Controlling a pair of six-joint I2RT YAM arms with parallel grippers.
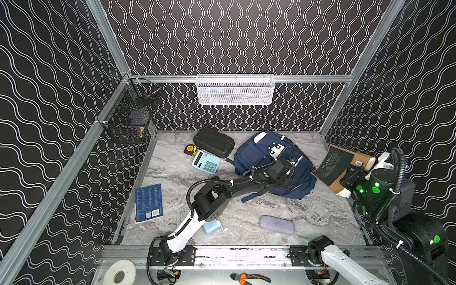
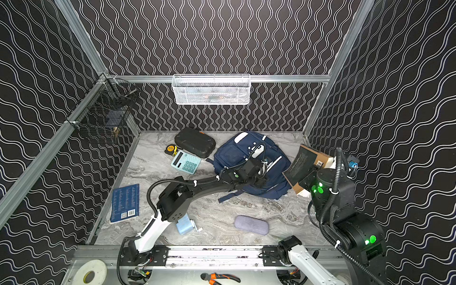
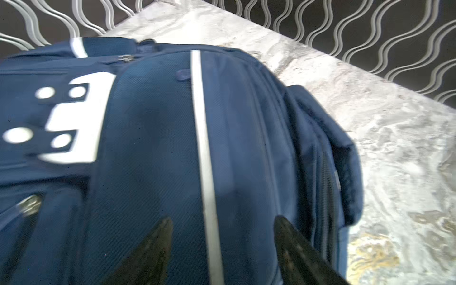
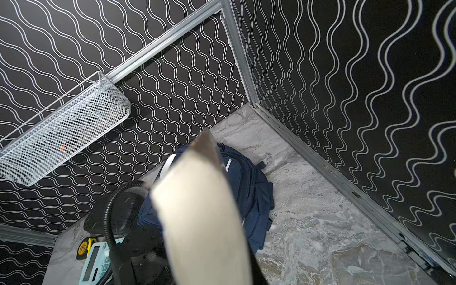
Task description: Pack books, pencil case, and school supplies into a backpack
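Note:
The navy backpack (image 1: 254, 154) lies on the marbled table at the back centre-right. My left gripper hovers over it, its fingers (image 3: 159, 249) apart with only backpack fabric beyond them. On the right, my right gripper (image 1: 351, 178) is shut on a brown and black book (image 1: 335, 165), held raised and tilted beside the backpack. The book's pale edge (image 4: 204, 218) fills the middle of the right wrist view and hides the fingers. Also on the table are a blue book (image 1: 148, 203), a grey-purple case (image 1: 277, 225), a light-blue calculator (image 1: 206, 162) and a black case (image 1: 213, 142).
A yellow tape measure (image 1: 190, 149) lies beside the calculator. Partly under the left arm sits a light-blue crank-handled item (image 1: 211, 227). A white mesh basket (image 1: 235, 90) hangs on the back wall, a black wire basket (image 1: 128, 118) at left. Table room is clear front right.

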